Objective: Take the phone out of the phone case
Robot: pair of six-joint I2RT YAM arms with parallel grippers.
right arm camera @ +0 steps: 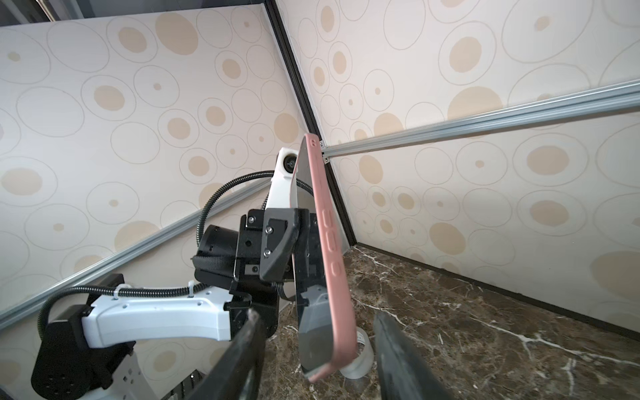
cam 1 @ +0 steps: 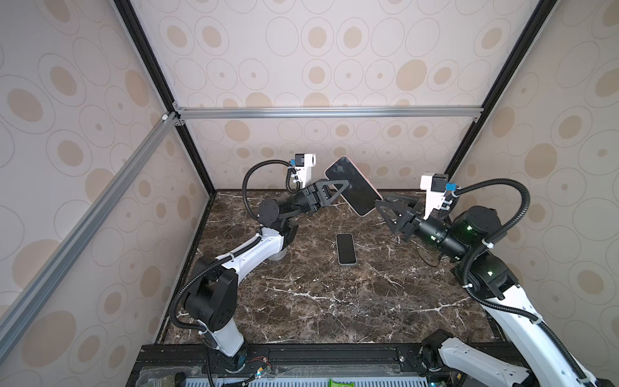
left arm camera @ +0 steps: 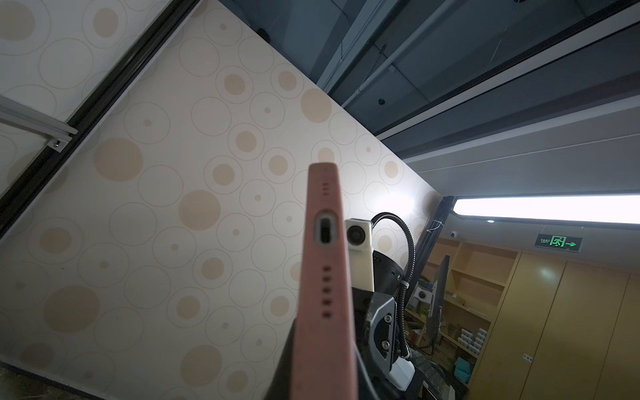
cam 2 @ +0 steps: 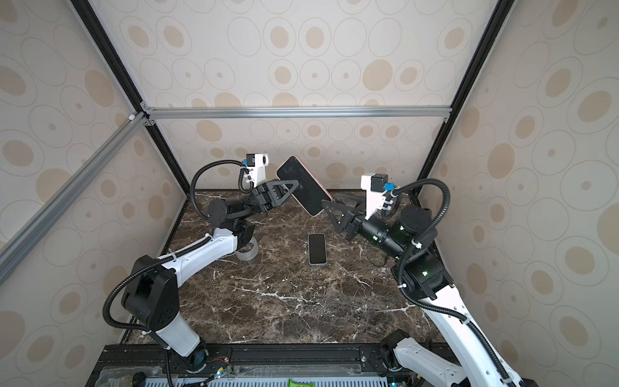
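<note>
A phone with a dark screen in a pink case is raised above the table, tilted, with my left gripper shut on it. In the left wrist view the case's pink edge shows a port opening and holes. My right gripper is open beside the phone's lower corner; in the right wrist view that corner sits between its spread fingers, a little ahead of them, and I cannot tell that either touches it.
A second phone lies on the marble table below. A white roll stands behind the left arm. Patterned walls enclose the sides and back; the front of the table is clear.
</note>
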